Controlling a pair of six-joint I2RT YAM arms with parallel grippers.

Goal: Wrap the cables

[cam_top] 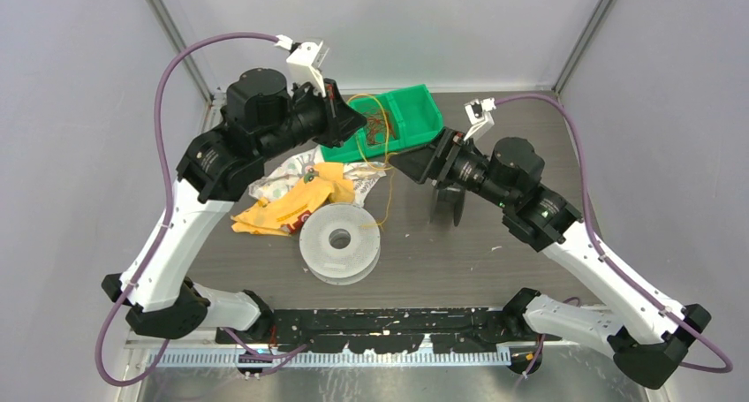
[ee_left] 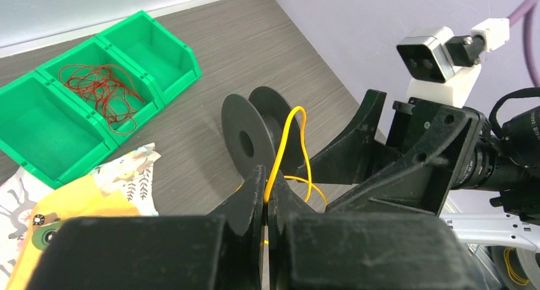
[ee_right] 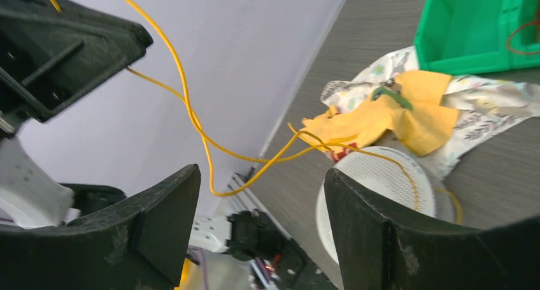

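A thin yellow cable [cam_top: 390, 194] hangs in loose loops between the arms, its lower end near the white spool. In the left wrist view, my left gripper is shut with the yellow cable [ee_left: 278, 153] pinched at its tips. My right gripper [cam_top: 397, 161] has its tips close to the hanging loops in the top view. Seen from its own wrist, the right gripper stands open, the fingers [ee_right: 175, 204] wide apart. Crossed strands of the cable [ee_right: 185, 89] pass across the view of that gap; whether they lie between the fingers is unclear.
On the table are a white spool [cam_top: 320, 243], a dark spool [ee_left: 245, 134] standing on edge, and a yellow cloth [cam_top: 296, 206] over a patterned one. Behind, a green divided bin [cam_top: 419, 115] holds a red cable [ee_left: 95, 92]. The table's right side is mostly bare.
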